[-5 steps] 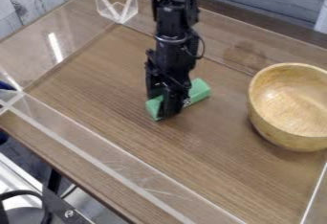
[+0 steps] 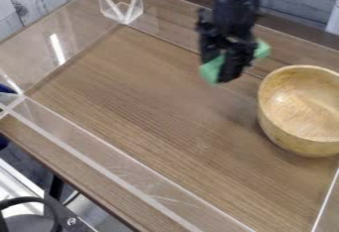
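Note:
My dark gripper [image 2: 220, 56] is blurred in the upper middle, above and to the left of a large wooden bowl [image 2: 304, 112]. A green object [image 2: 215, 69] is held at its lower end, its shape smeared by motion.
The wooden table [image 2: 126, 127] is bare across its middle and front. Clear plastic corner pieces [image 2: 122, 8] stand along the left and back edges. Dark cables or parts sit at the lower left, and a pale wall lies behind.
My gripper has risen from the table's middle and moved back and to the right, carrying the green object with it. The bowl has stayed in place.

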